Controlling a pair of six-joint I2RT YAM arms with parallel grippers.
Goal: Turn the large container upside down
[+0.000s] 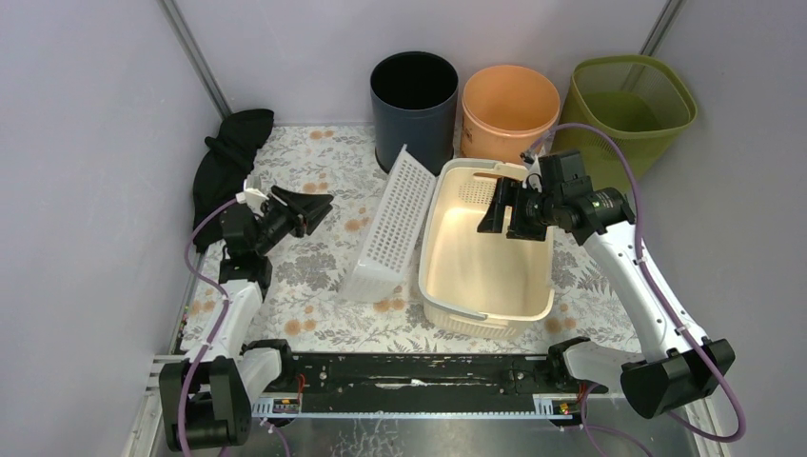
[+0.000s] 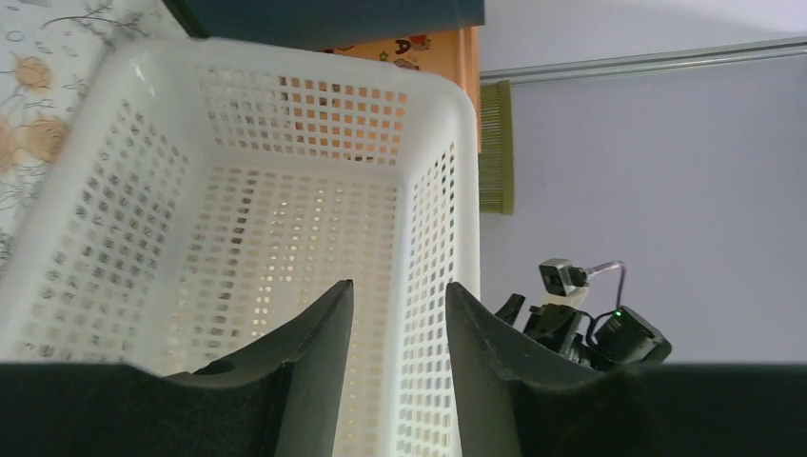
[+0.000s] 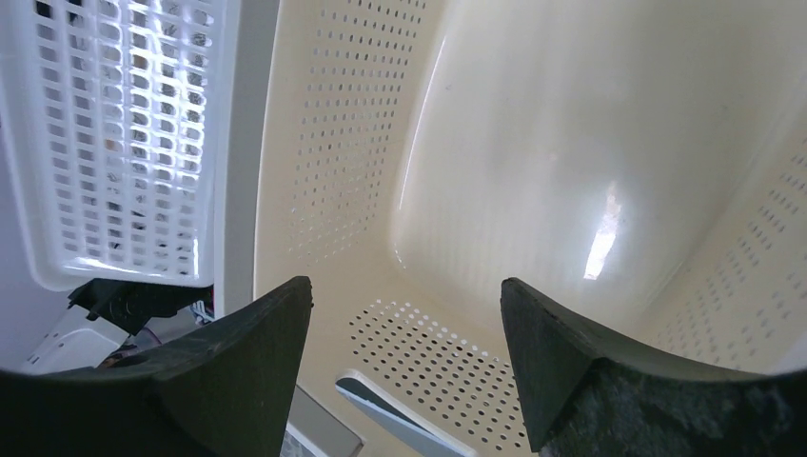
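Note:
The white perforated container is tipped over on its side, leaning toward the cream container's left edge. In the left wrist view its hollow inside faces my left gripper. That gripper is open, left of the white container in the top view, with nothing held between its fingers. The larger cream container stands upright with its open top facing up. My right gripper is over the inside of the cream container; in the right wrist view its fingers are wide apart and empty.
Behind stand a dark blue bin, an orange bin and a green bin. A black cloth lies at the back left. The patterned table is bare between the left arm and the white container.

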